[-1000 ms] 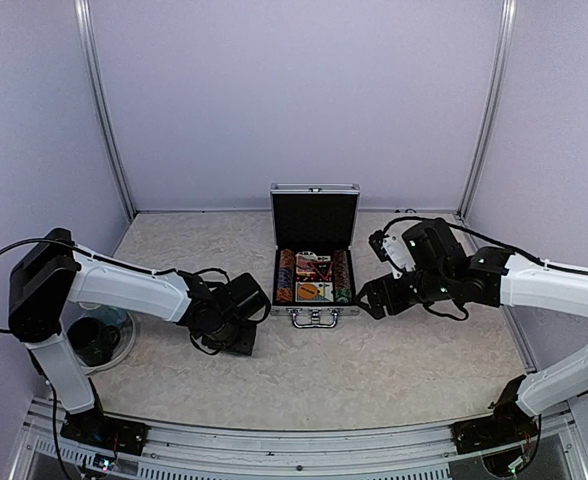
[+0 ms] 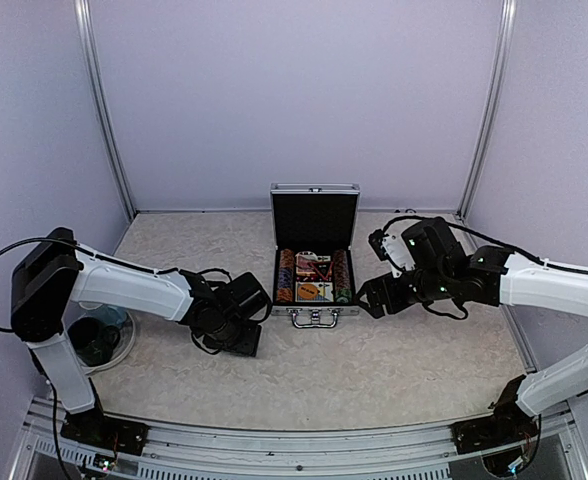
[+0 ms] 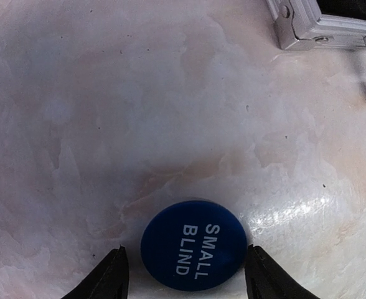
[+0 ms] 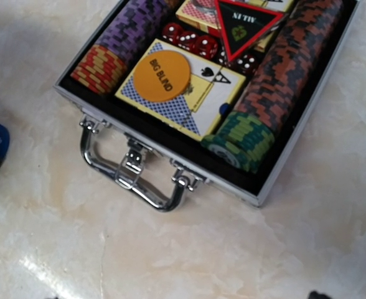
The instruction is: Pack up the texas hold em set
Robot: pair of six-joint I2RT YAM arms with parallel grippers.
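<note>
The open aluminium case sits centre-back, holding chip rows, dice, card decks, a red-edged ALL IN marker and an orange BIG BLIND disc. The blue SMALL BLIND disc lies on the table, my left gripper around it, fingertips low beside its edges and partly open; whether both touch it is unclear. My right gripper hovers just right of the case's front; only bits of its fingertips show along the lower edge of the right wrist view, so how far its fingers stand apart is hard to judge.
At the far left, behind the left arm, a round tray with a dark mug stands on the table. The front centre and right of the table are clear.
The left arm has shifted very slightly around the same spot on the table. The right arm and case look unchanged.
</note>
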